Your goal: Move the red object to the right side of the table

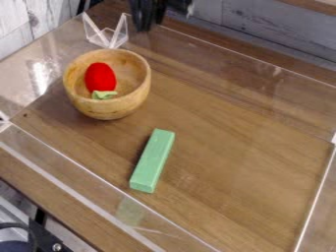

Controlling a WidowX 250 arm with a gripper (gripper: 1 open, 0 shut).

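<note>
The red object (pixel 100 77) rests inside a round wooden bowl (pixel 136 101) at the left of the table, with a small green part showing at its lower end. My dark gripper (pixel 144 20) is at the top edge of the view, above and behind the bowl and well apart from the red object. Most of the gripper is cut off by the frame, and whether its fingers are apart cannot be made out.
A green block (pixel 152 160) lies near the middle front. Behind the bowl stands a white, thin-edged item (pixel 105 33). The right part of the wooden table (pixel 256 138) is bare. Grey walls (pixel 269 34) border the back.
</note>
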